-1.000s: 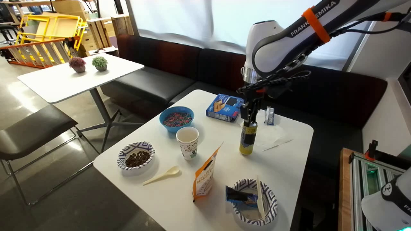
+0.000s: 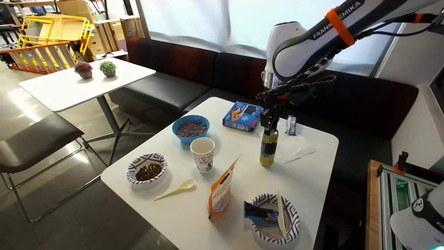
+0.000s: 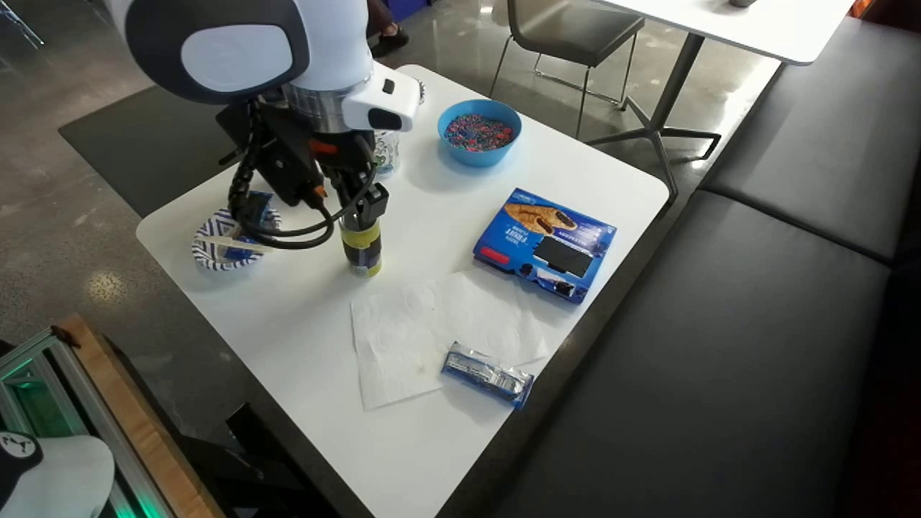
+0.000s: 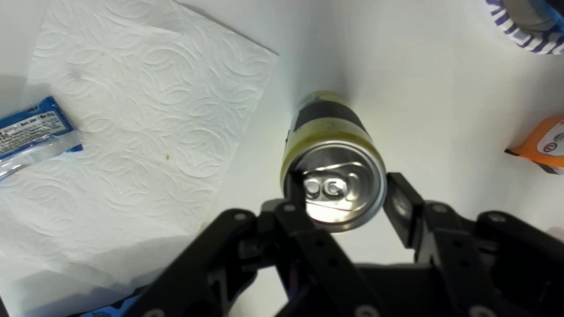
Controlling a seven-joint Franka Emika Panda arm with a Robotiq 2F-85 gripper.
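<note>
A slim yellow-green can [image 2: 268, 148] with a dark band is upright near the middle of the white table [image 2: 245, 154]. My gripper [image 2: 269, 126] points down from above, shut on the can's upper end. In the wrist view the can's silver lid and pull tab [image 4: 341, 185] face me, with one dark finger [image 4: 402, 206] at the right of the rim and the other at the left. From exterior view 2 the can [image 3: 363, 250] shows below the gripper [image 3: 360, 216]. Whether its base touches the table, I cannot tell.
Close to the can lie a paper towel [image 3: 406, 345] and a wrapped bar [image 3: 488, 375]. Around it stand a blue box [image 2: 243, 116], a paper cup [image 2: 203, 156], a blue bowl [image 2: 179, 127], an orange pouch [image 2: 220, 191] and a patterned bowl [image 2: 295, 221]. A spoon [image 2: 174, 189] lies flat.
The can and my gripper have shifted very slightly, rightward and toward the back in exterior view 1. Everything else on the table looks the same.
</note>
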